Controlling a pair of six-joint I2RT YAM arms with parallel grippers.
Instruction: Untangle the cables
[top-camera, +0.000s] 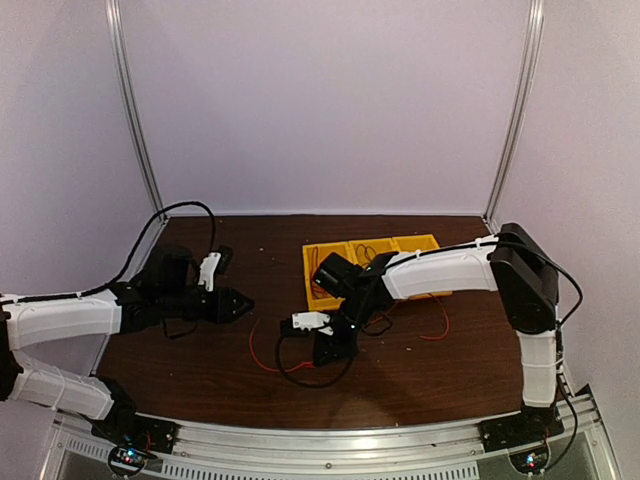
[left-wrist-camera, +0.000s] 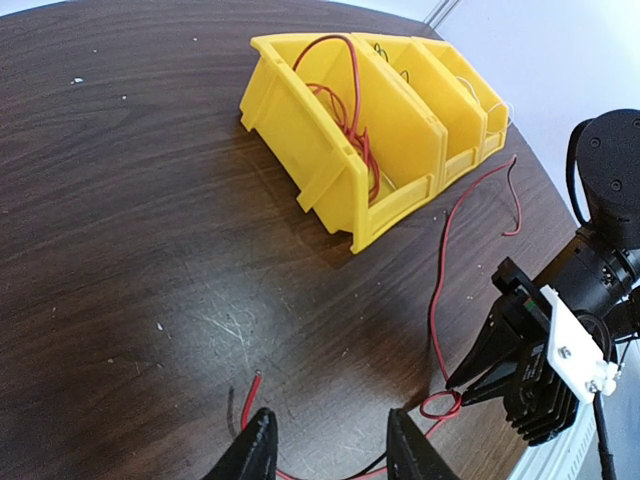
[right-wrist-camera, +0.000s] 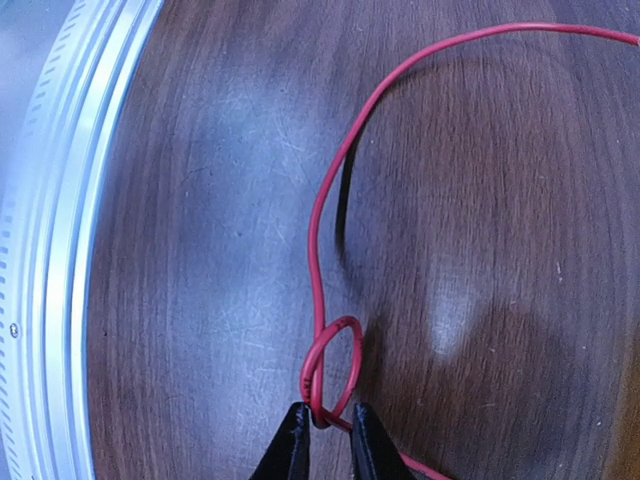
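A red cable (top-camera: 264, 362) lies on the dark table, curving from the left under my right gripper and out toward the box on the right. In the right wrist view the red cable (right-wrist-camera: 318, 235) has a small loop (right-wrist-camera: 354, 350) where it crosses itself, right at the fingertips. My right gripper is part open there; whether the cable lies between its fingers or just beyond them I cannot tell. My left gripper stands open above the table, nothing held, with the cable's left end (left-wrist-camera: 254, 384) showing beyond its fingers.
A yellow divided box (top-camera: 309, 280) stands behind the right arm, with red cables (left-wrist-camera: 360, 145) in its left compartment and thinner ones in others. The table's left middle is clear. A metal rail (top-camera: 330, 438) runs along the front edge.
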